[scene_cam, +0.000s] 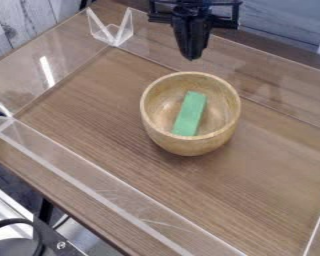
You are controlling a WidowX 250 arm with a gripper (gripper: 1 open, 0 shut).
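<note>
A wooden bowl [162, 125] sits near the middle of the table with a green block [190, 114] lying inside it. My black gripper [192, 50] is at the top of the view, above and behind the bowl and clear of it. Its upper part is cut off by the frame edge, and whether its fingers are open or shut is hard to make out.
A clear angular plastic object [111, 25] stands at the upper left. A dark cable or arm part [19, 228] shows at the lower left corner. The wooden table [243, 200] is otherwise largely clear.
</note>
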